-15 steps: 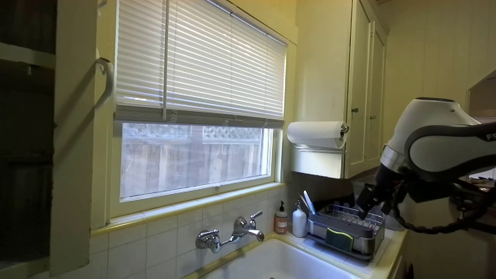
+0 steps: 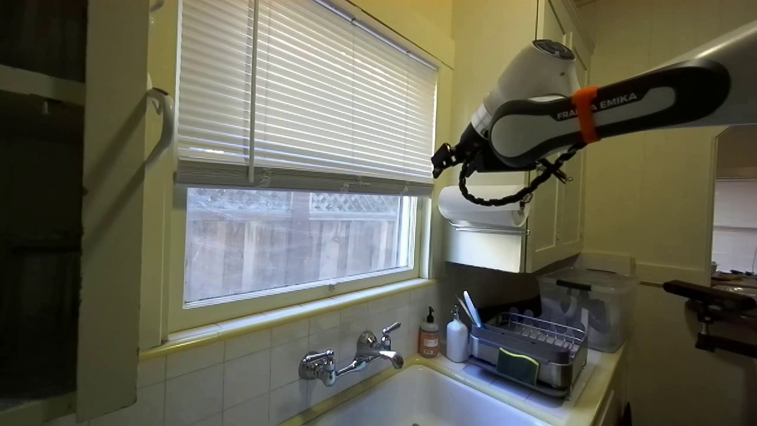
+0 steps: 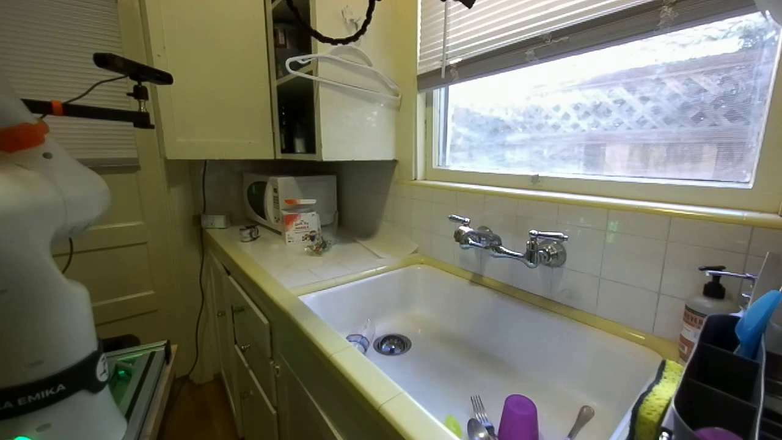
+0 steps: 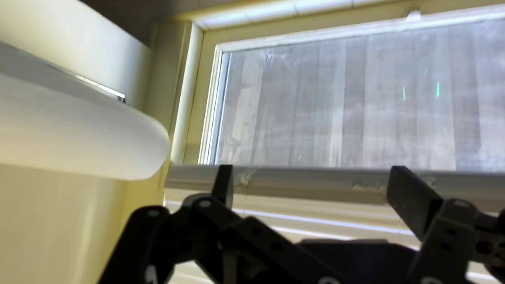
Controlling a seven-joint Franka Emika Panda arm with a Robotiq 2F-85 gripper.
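Observation:
My gripper stands open in the wrist view, its two black fingers (image 4: 223,187) wide apart with nothing between them. Behind them run the bottom rail of the window blind (image 4: 303,182) and the window pane (image 4: 355,99). In exterior view 1 the gripper (image 2: 436,164) is high up, near the right end of the blind (image 2: 319,106) and above the paper towel roll (image 2: 479,206). How far it is from the blind I cannot tell. The same roll (image 4: 80,127) is at the left of the wrist view.
Right of the sink (image 3: 528,330) stand a dish rack (image 2: 525,348) and soap bottles (image 2: 429,337). A purple cup (image 3: 518,418) and cutlery lie in the sink. White hangers (image 3: 344,73) hang on the left cabinet. A microwave (image 3: 322,194) sits in the corner. A wall cabinet (image 2: 557,234) is close behind the arm.
The arm has risen and moved left, from in front of the dish rack to beside the blind's right end. The room's other objects look unmoved.

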